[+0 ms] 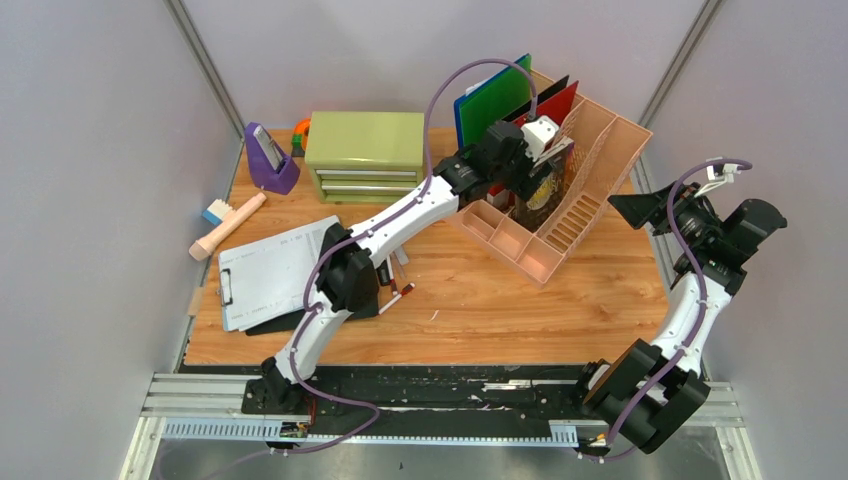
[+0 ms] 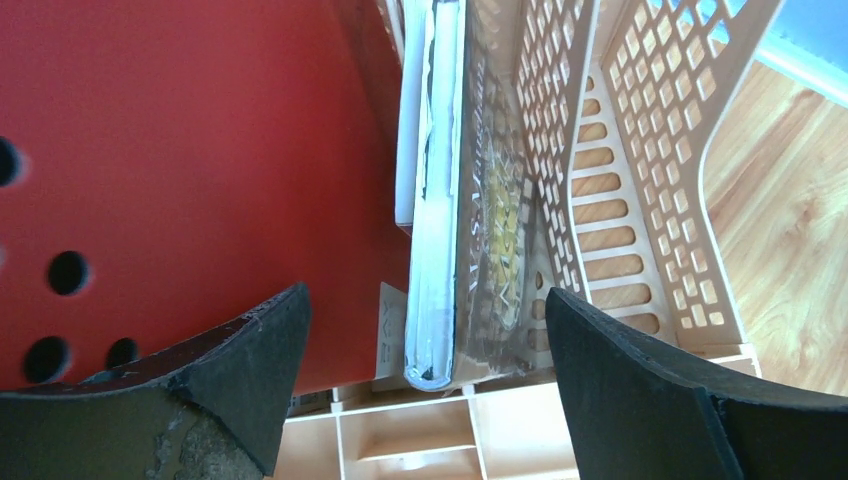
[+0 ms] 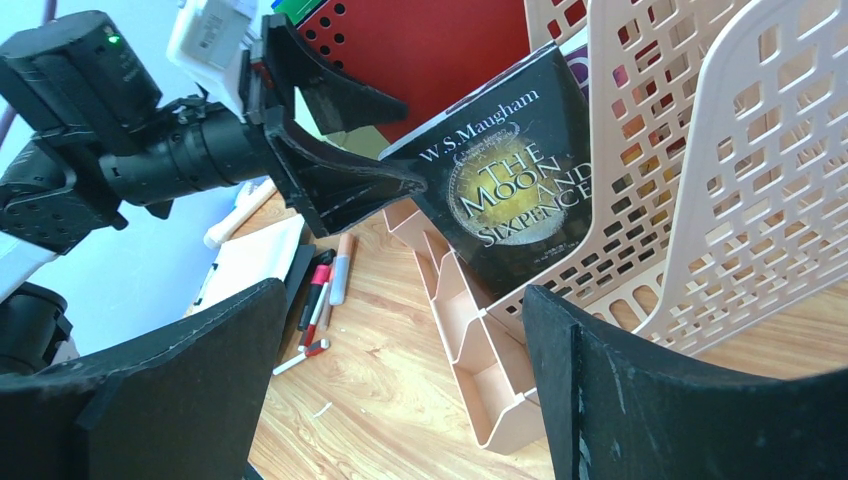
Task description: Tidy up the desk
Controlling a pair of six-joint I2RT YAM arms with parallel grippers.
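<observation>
The dark book titled "The Moon and Sixpence" (image 3: pixel 500 170) leans in a compartment of the pink organizer (image 1: pixel 527 262), with a red perforated folder (image 2: pixel 220 180) beside it. In the left wrist view, the book's pale top edge lies between the spread fingers of my left gripper. That gripper stands open at the book's upper left edge, without a grip on it. Off to the right of the desk, my right gripper (image 1: pixel 617 205) is open and empty. Behind the left arm, part of the organizer is hidden in the top view.
A green folder (image 1: pixel 497 100) rises at the organizer's back left. A green drawer box (image 1: pixel 365 140), purple holder (image 1: pixel 270 165) and clipboard (image 1: pixel 275 275) occupy the left side. Several markers (image 3: pixel 320 295) lie near the clipboard. The front middle of the desk is mostly clear.
</observation>
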